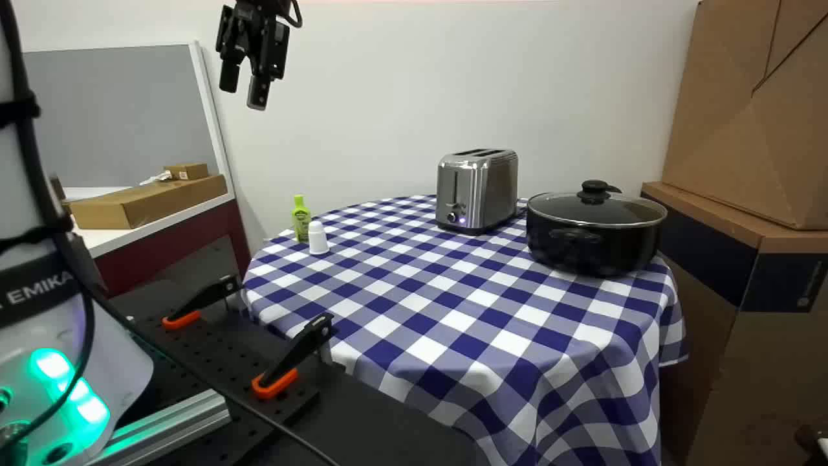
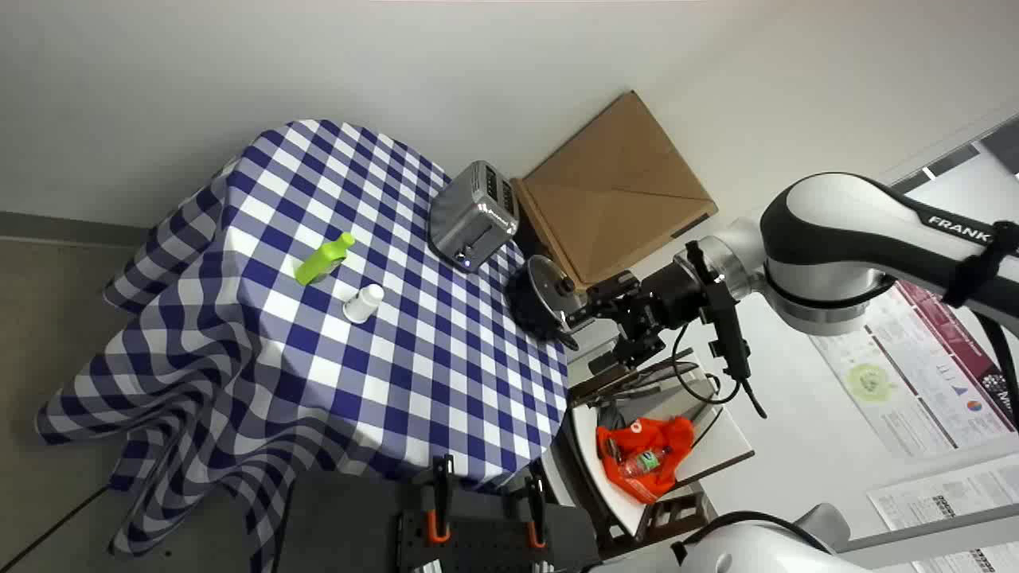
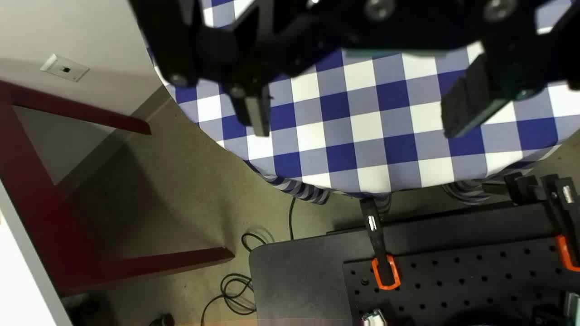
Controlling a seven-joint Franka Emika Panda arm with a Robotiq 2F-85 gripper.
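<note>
High above the table, my gripper stands open, with only the checked cloth visible between its fingers. In exterior view 1 the gripper [image 1: 244,89] hangs at the upper left, well clear of everything. A green bottle [image 1: 301,218] stands on the table's left side with a white cup [image 1: 317,237], apparently upside down, close beside it. Farther right are a silver toaster [image 1: 477,191] and a black pot [image 1: 596,233] with a glass lid. Exterior view 2 shows the bottle [image 2: 325,259] and the cup [image 2: 363,304] side by side; neither appears in the wrist view.
A blue-and-white checked cloth [image 1: 435,310] covers the table, its middle bare. Black clamps with orange handles [image 1: 292,356] stand at the near edge. Cardboard boxes [image 1: 753,116] rise behind the pot, and a wall bounds the far side.
</note>
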